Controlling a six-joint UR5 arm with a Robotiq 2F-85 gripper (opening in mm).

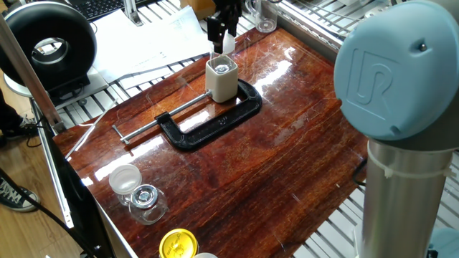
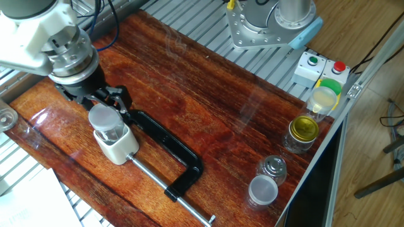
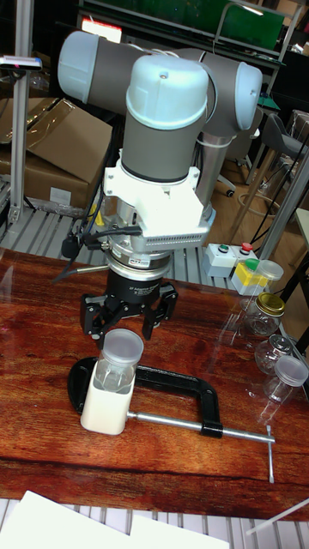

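Observation:
A clear jar with a frosted white lid point(image 2: 105, 117) stands upright in a cream-coloured holder point(image 3: 107, 407). The black C-clamp point(image 3: 209, 402) lies on the wooden table, its screw end against that holder. Above and slightly behind the jar, in exterior view 3, hangs my gripper point(image 3: 125, 322), its black fingers spread open. Nothing shows between them, and they look clear of the lid. Exterior view 1 has only part of the gripper, near its top edge; exterior view 2 puts it close beside the lid.
Along one table edge stand several jars: one with a gold lid point(image 2: 304, 128), one with a silver top point(image 2: 274, 166), one with a whitish lid point(image 2: 262, 189). A glass mug point(image 1: 266, 16) is at the far corner. The table point(image 2: 208, 94) between the clamp and the arm's base is bare.

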